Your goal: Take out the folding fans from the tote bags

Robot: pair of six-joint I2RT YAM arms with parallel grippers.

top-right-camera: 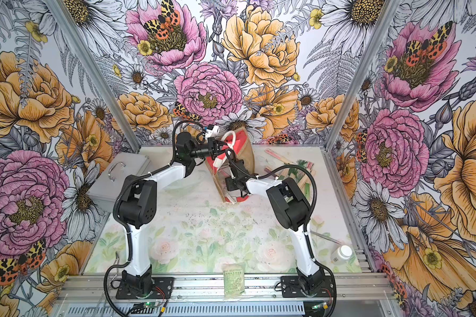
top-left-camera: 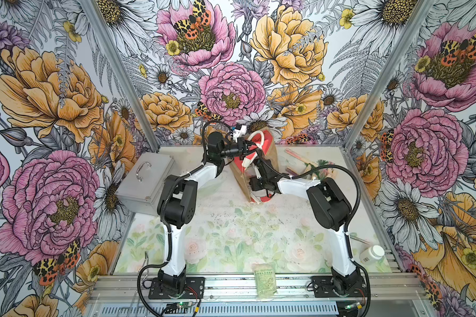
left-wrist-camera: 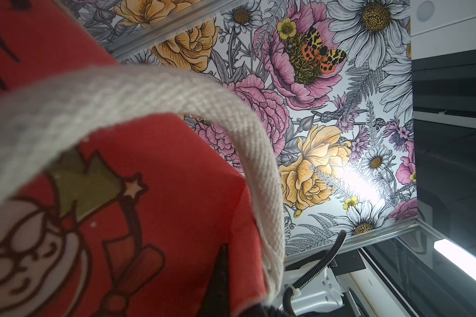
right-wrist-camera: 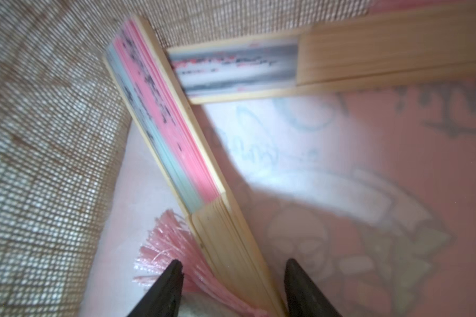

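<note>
The tote bag leans at the back centre, its red face and burlap side showing. My left gripper is shut at the bag's edge, with a red fold of the wall between its fingers, beside the white handle. Inside the bag, my right gripper stands open. A folding fan with a pink tassel runs up from between its fingers, not clamped. Across the far end lies a second fan, touching or nearly touching the first. The lower end of the tasselled fan is out of frame.
Several fans lie on the table to the right of the bag, beside a green tuft. A grey metal box stands at the left, and a white bottle at the front right. At the front middle of the table lies a small pale green packet.
</note>
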